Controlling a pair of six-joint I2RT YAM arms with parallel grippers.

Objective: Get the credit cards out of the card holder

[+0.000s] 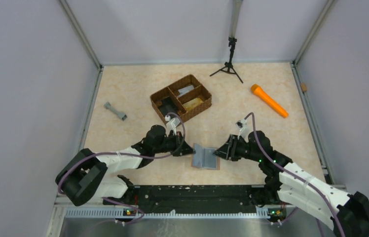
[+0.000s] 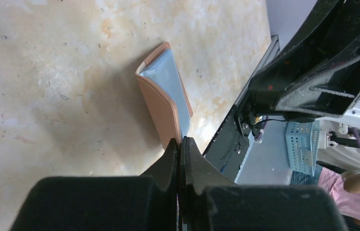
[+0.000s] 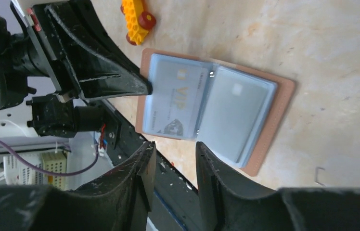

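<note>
The brown card holder (image 1: 206, 165) stands spread between my two grippers, its cover curving upward in the left wrist view. In the right wrist view its left pocket shows a pale card (image 3: 175, 96) lettered VIP, and the right pocket a plain whitish card (image 3: 238, 110), both inside clear sleeves. My left gripper is shut on the holder's thin brown edge. Facing it, my right gripper stands part open, with nothing seen between its fingertips; from above it overlaps the holder's right side.
Behind the grippers stands a wicker basket (image 1: 181, 116) with items inside. A yellow toy with red wheels (image 3: 137, 19) lies near the holder's far left corner. An orange microphone (image 1: 270, 100) and a grey object (image 1: 115, 111) lie apart. Table space right of the holder is free.
</note>
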